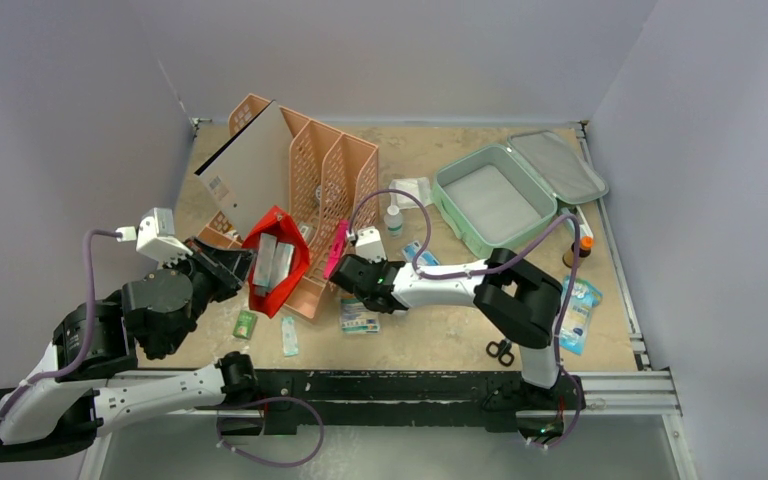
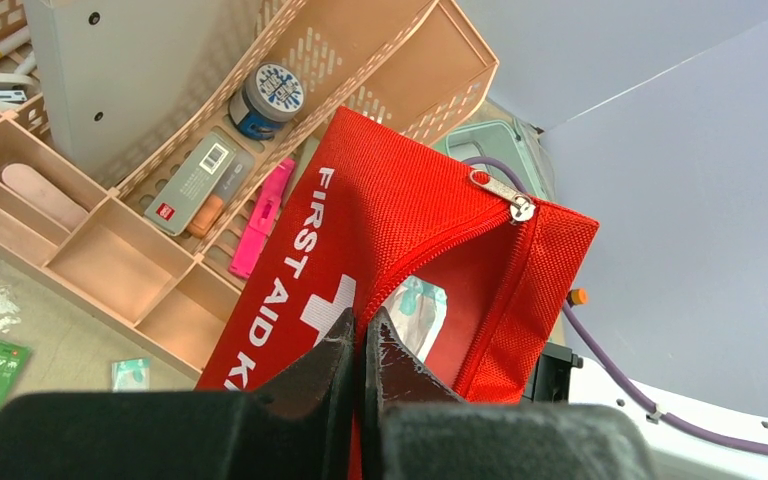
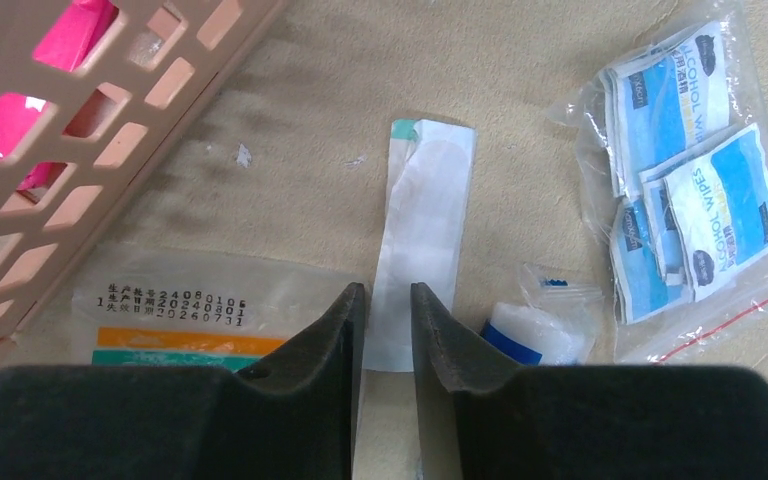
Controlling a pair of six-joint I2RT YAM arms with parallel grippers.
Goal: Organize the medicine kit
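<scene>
My left gripper is shut on the wall of the red first aid pouch (image 2: 410, 190), holding it up with its zipped mouth open. Silvery-white packets (image 1: 273, 262) show inside the pouch in the top view. In the right wrist view, a white paper-wrapped packet (image 3: 425, 210) lies flat on the table. My right gripper is directly over its lower end, fingers parted, and the frames do not show it gripping the packet. The green medicine case (image 1: 493, 195) lies with its lid open and its inside empty.
The peach organizer (image 1: 305, 290) stands beside the right gripper. A bag of alcohol wipes (image 3: 695, 170), a small white roll (image 3: 535, 335) and a clear printed packet (image 3: 200, 310) lie round the white packet. Scissors (image 1: 500, 352) and a brown bottle (image 1: 577, 252) are farther right.
</scene>
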